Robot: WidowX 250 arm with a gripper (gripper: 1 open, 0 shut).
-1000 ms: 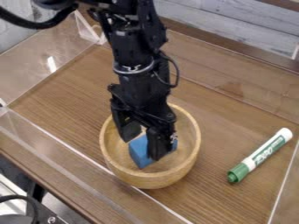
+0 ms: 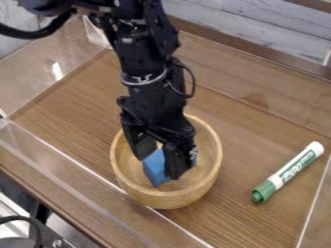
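My black gripper (image 2: 162,140) hangs over a round wooden bowl (image 2: 175,196), its fingers reaching down inside the bowl's rim and open. A small blue object (image 2: 157,169) lies in the bowl just under the fingers. The gripper hides part of it, and I cannot tell whether the fingers touch it.
A green and white marker (image 2: 287,173) lies on the wooden table (image 2: 77,116) to the right of the bowl. The table is clear to the left and behind on the right. Black cables show at the lower left edge.
The gripper has shifted very slightly over the bowl. The bowl, the blue object and the marker look much the same.
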